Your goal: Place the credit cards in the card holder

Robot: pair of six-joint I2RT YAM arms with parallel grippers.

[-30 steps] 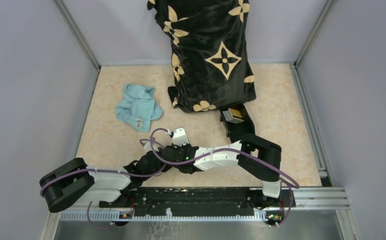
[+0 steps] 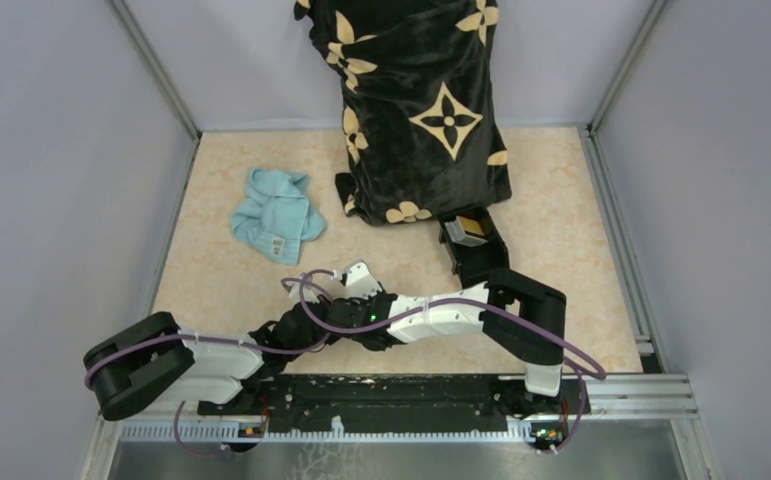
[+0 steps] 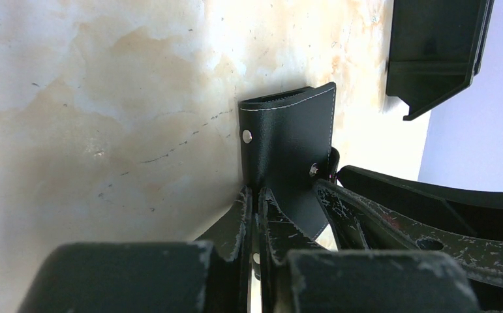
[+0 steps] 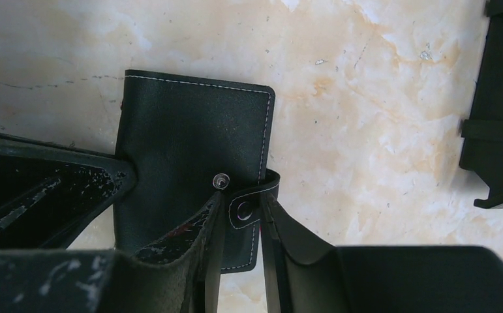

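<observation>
The black leather card holder [image 4: 183, 130] lies flat on the table with its strap tab [image 4: 242, 218] at the right edge; one metal snap shows on its face beside the tab. My left gripper is shut on the card holder's spine edge. Over the strap side stands my right gripper, its fingers a small way apart with the tab between or below them; whether they touch it I cannot tell. The top view has the holder hidden under both arms. Cards [image 2: 465, 235] lean inside a black box [image 2: 482, 262] at the right.
A light blue cloth [image 2: 276, 215] lies at the back left. The dark patterned blanket [image 2: 416, 110] covers the back middle, reaching the black box. Table surface is otherwise clear at the far right and between cloth and box.
My right gripper has shifted slightly toward the front and right in the top view. The left arm has moved only a little; box, cards and cloth are unmoved.
</observation>
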